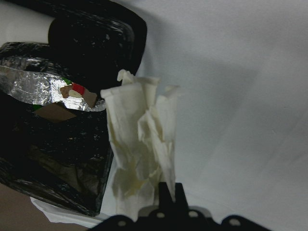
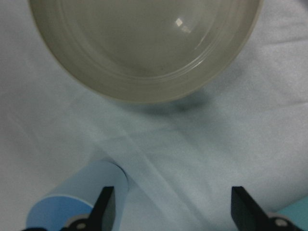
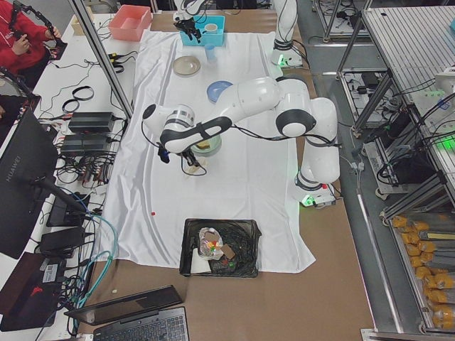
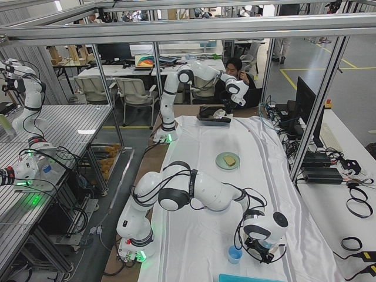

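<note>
My left gripper (image 3: 179, 155) is shut on crumpled cream paper (image 1: 132, 144), held above the cloth beside the black-lined bin (image 3: 242, 263) (image 1: 72, 173). The bin holds foil, scraps and something white. Behind the left arm is a green plate (image 4: 220, 161) with a yellow food item (image 4: 230, 160). My right gripper (image 4: 261, 249) stands open at the far end, nothing between its fingers, with a blue cup (image 4: 235, 254) (image 2: 72, 202) beside it and a beige plate (image 3: 186, 65) (image 2: 144, 86) nearby.
A blue plate (image 3: 217, 89) lies on the white cloth and a blue tub (image 3: 192, 39) stands at the far edge. A laptop (image 3: 142, 309) is at the near edge. The cloth between green plate and bin is largely clear.
</note>
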